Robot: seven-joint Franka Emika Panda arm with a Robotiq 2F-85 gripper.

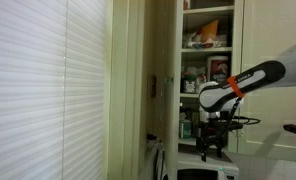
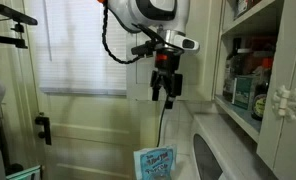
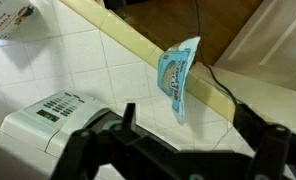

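My gripper stands open, its two dark fingers spread wide with nothing between them. Past the fingertips in the wrist view is a blue and white printed bag [image 3: 175, 75], with a blue lower part. It appears against a pale ledge, well away from the fingers. Exterior view 2 shows the same bag [image 2: 155, 162] low down, below the gripper [image 2: 163, 95], with a clear gap between. In exterior view 1 the gripper [image 1: 212, 147] hangs in front of the open cupboard, and the bag cannot be made out.
A white machine with a keypad [image 3: 56, 112] lies at the left of the wrist view. Cupboard shelves [image 2: 246, 118] hold bottles and packets to one side. A dark cable [image 3: 220, 86] runs past the bag. A white door [image 2: 83, 130] stands behind.
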